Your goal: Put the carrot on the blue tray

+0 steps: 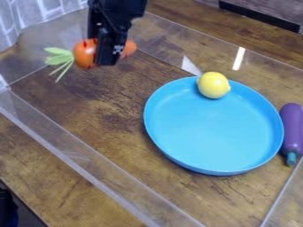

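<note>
An orange carrot [84,54] with pale green leaves on its left end is at the upper left. My dark gripper [108,58] is shut on the carrot's middle, hiding that part; a bit of orange shows on its right side. The carrot appears to be raised off the wooden table. To the right and nearer the camera lies the round blue tray [213,137], apart from the carrot.
A yellow lemon-like ball [213,85] rests at the tray's far rim. A purple eggplant-like toy [291,133] lies right of the tray. Clear walls border the table [71,124], whose left middle is bare.
</note>
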